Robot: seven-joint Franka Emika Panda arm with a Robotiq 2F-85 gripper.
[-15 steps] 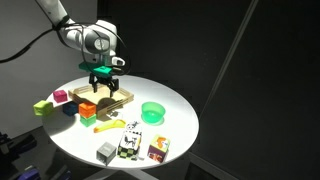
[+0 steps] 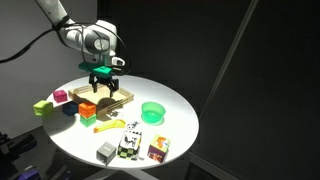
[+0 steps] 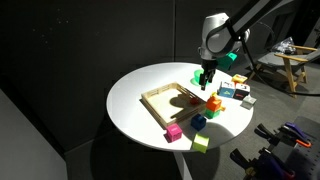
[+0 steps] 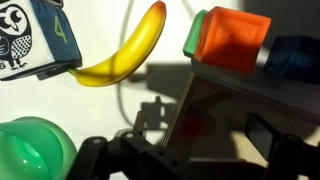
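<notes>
My gripper stands open above the near edge of a shallow wooden tray, with nothing between its fingers. Inside the tray, under the gripper in the wrist view, lies a small red thing, partly in shadow. An orange block on top of a green block sits beside the tray. A yellow banana lies on the white table next to them. The green bowl is just to the right of the tray.
Around the tray stand a dark blue block, a pink block and a yellow-green block. Toward the table's front are a grey block, an owl-printed box and a multicoloured cube. Behind the bowl the table is bare.
The objects on the table have not moved.
</notes>
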